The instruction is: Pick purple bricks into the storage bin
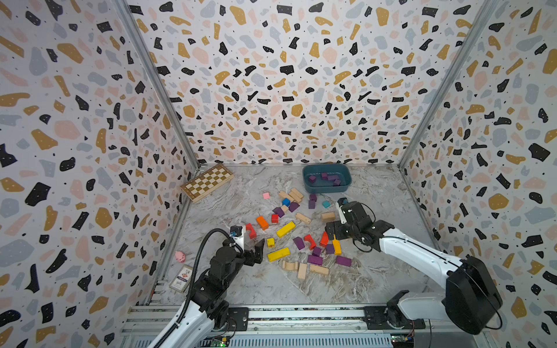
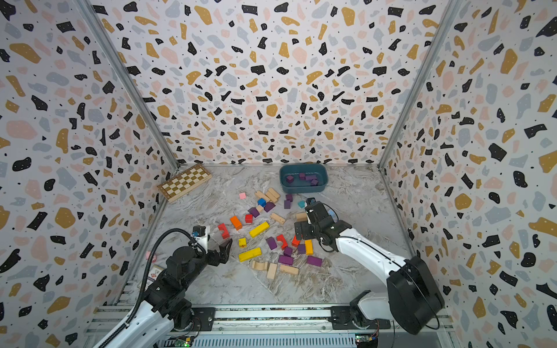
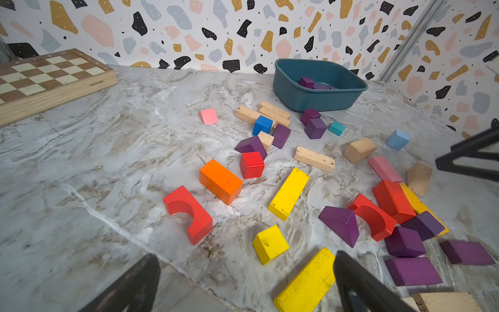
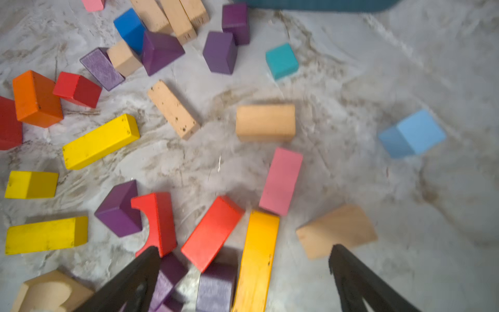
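Note:
Several purple bricks lie inside the teal storage bin at the back of the table. Outside it, a purple cube and another purple block stand just in front of the bin. Two purple triangles lie near the blue cube. At the middle sits another purple triangle, with several purple bricks at the front right. My right gripper is open above the yellow and red bricks, nothing between its fingers. To the left, my left gripper is open and empty.
Red, yellow, orange and wooden blocks are scattered among the purple ones. A chessboard lies at the back left, a pink piggy and a card box at the left edge. The table's right side is mostly clear.

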